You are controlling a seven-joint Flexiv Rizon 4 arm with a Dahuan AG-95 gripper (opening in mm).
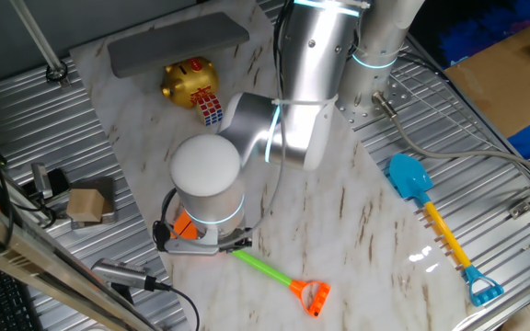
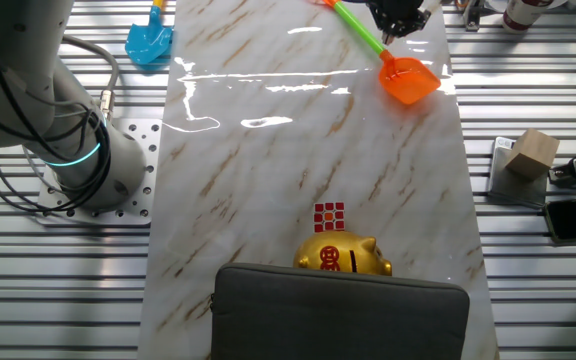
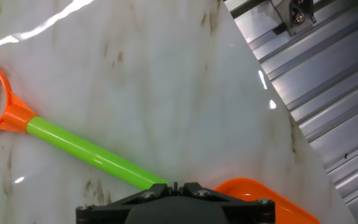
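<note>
A toy shovel with a green handle [image 3: 95, 152], an orange grip [image 1: 313, 296] and an orange blade [image 2: 408, 80] lies on the marble-patterned board. My gripper is over it, close to where the handle meets the blade. Its black fingers come together in the wrist view, and nothing shows between them. They hide that joint, so any contact with the shovel cannot be made out. Off the board on the right in exterior view 1 lies a second shovel [image 1: 444, 230], blue with a yellow handle.
A golden piggy bank [image 1: 191, 81], a Rubik's cube [image 2: 329, 217] and a dark grey case [image 2: 338, 315] stand together at one end of the board [image 1: 339, 239]. A wooden block [image 2: 533, 153] sits off the board. Between the cube and the orange-and-green shovel the surface is bare.
</note>
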